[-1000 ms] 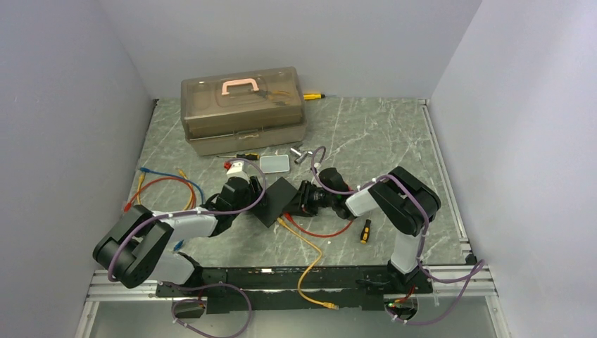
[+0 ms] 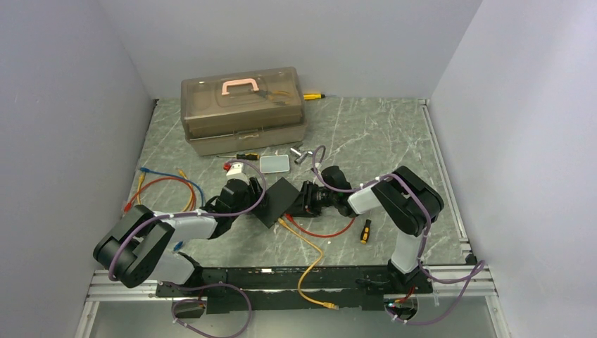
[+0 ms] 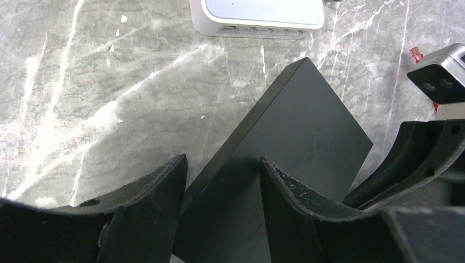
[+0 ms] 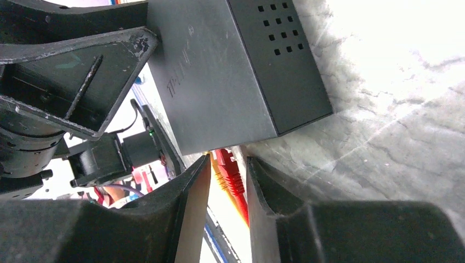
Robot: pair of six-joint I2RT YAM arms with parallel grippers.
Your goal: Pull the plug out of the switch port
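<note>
The black box-shaped switch (image 2: pixel 284 189) lies at the middle of the table, turned at an angle. My left gripper is part open at its near corner: one finger lies by the side edge, the other overlaps the broad face; whether they touch is not clear. In the right wrist view, a red plug (image 4: pixel 224 158) shows at the switch's edge between the parted fingers of my right gripper, beside a yellow cable (image 4: pixel 220 178). I cannot tell whether the plug is still inside its port.
A small white device (image 2: pixel 274 163) lies behind the switch, before the brown toolbox (image 2: pixel 243 134). The yellow cable's loose end (image 2: pixel 329 305) hangs over the front edge. Coiled cables (image 2: pixel 190 184) are at left and a screwdriver (image 2: pixel 365 231) at right.
My right arm has shifted slightly to the right, and the red plug appears a touch farther right. The left arm and the switch look nearly unchanged.
</note>
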